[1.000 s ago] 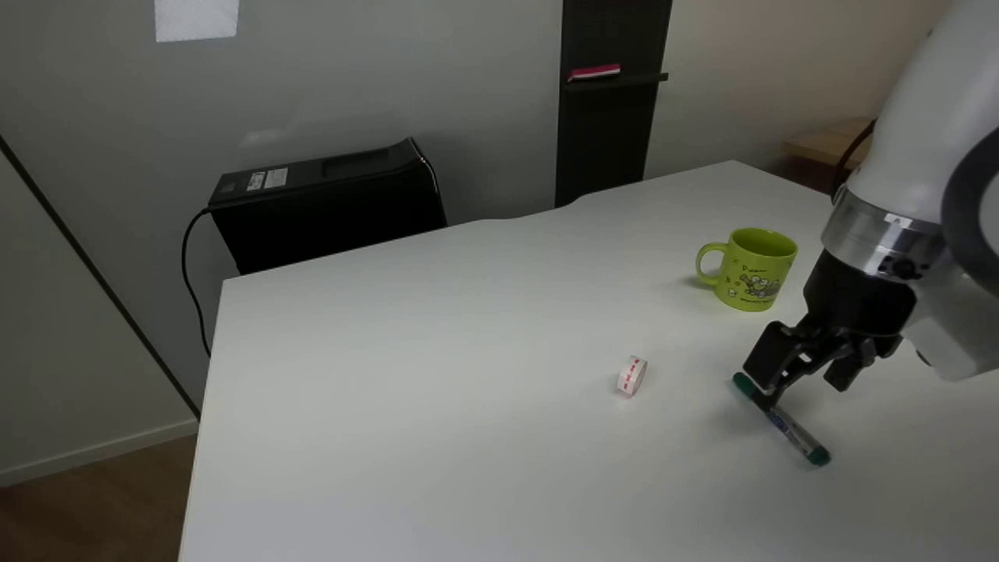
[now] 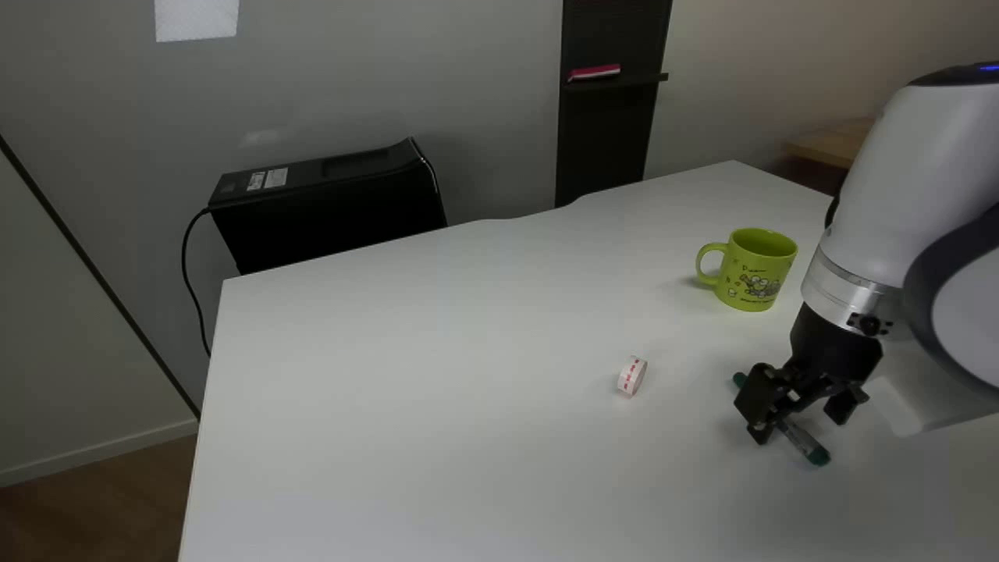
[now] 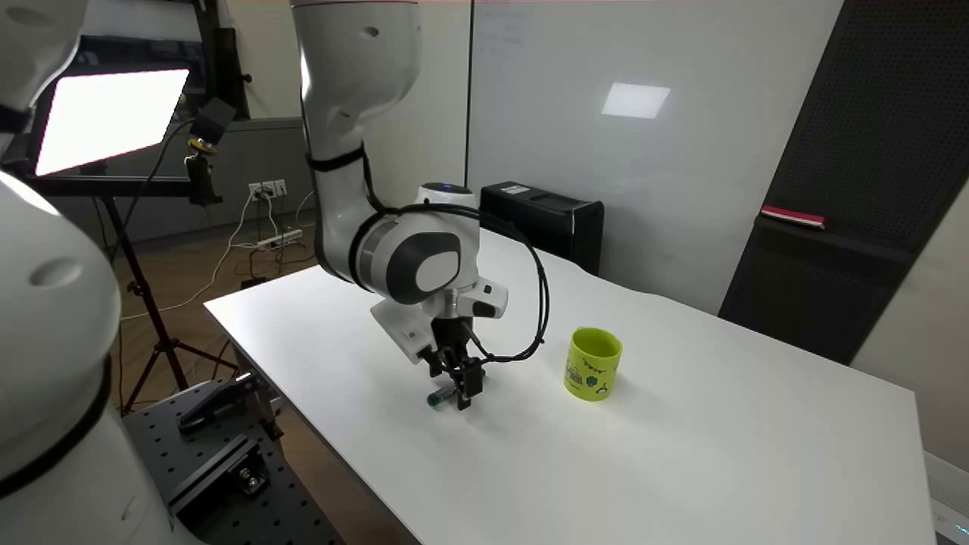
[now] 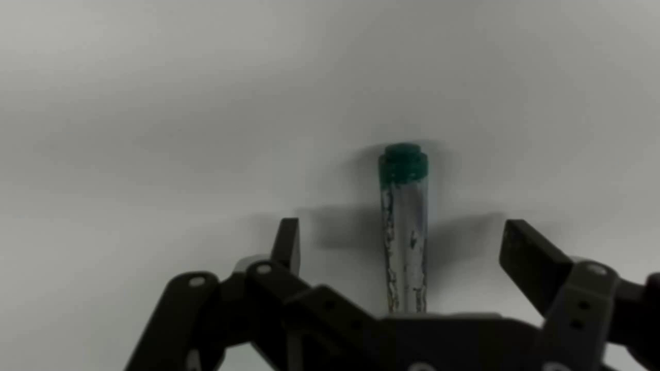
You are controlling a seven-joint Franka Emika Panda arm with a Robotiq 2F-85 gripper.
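A marker (image 4: 405,241) with a clear barrel and green ends lies flat on the white table. In the wrist view it runs between the two fingers of my gripper, with bare table showing on either side, so neither finger touches it. The gripper is open and low over the table. Its near part hides the lower end of the marker there. In exterior view 1 the gripper (image 2: 801,421) covers the marker's middle, and a green end (image 2: 818,455) sticks out toward the front. In exterior view 2 one green end (image 3: 435,398) shows beside the fingers.
A lime green mug (image 2: 746,281) stands upright behind the gripper, its handle to the left in exterior view 1. A small roll of tape (image 2: 632,375) with red marks lies left of the marker. The table's left half (image 2: 393,393) is clear.
My gripper has come down and slightly left in exterior view 1, from above the marker to around it. The marker, mug and tape roll have stayed in place.
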